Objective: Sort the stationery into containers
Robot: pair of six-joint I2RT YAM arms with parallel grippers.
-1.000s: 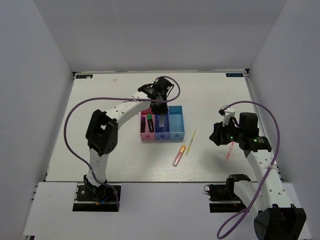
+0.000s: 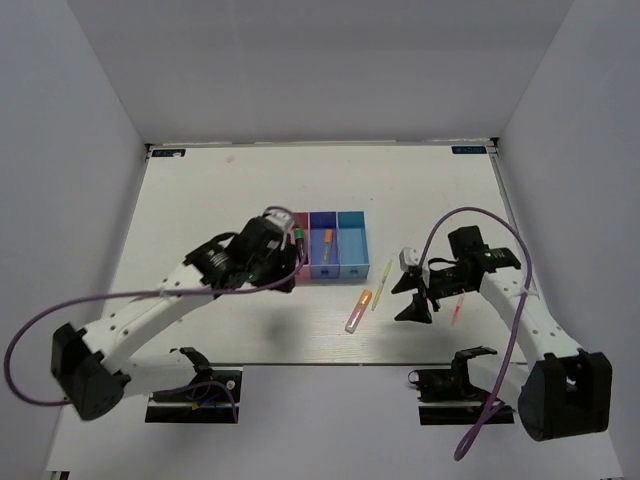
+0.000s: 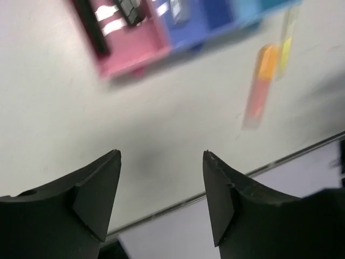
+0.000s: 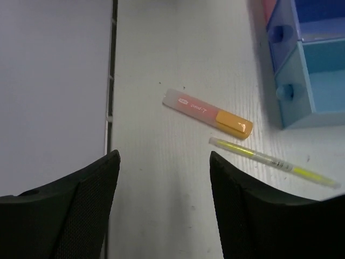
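Three joined bins stand mid-table: a pink bin point(image 2: 302, 271) with dark-bodied pens in it, a blue bin point(image 2: 324, 271) holding an orange-and-grey cutter point(image 2: 327, 240), and an empty light-blue bin point(image 2: 353, 270). My left gripper, blurred in the top view, is open with bare table between its fingers, in front of the bins. An orange-capped eraser stick point(image 2: 358, 311) lies on the table, and a thin yellow pen point(image 2: 383, 284) is beside it. To their right hovers my right gripper, open and empty. The eraser stick and yellow pen lie beyond its fingertips in the right wrist view.
A pink pen point(image 2: 458, 307) lies on the right side of the table, close to my right arm. The table's front edge point(image 2: 320, 364) runs behind both arm bases. The left and back of the table are clear.
My left arm has swung away from above the blue bin, leftward and toward the front, and the cutter is now left lying in that bin. My right gripper has moved left toward the yellow pen.
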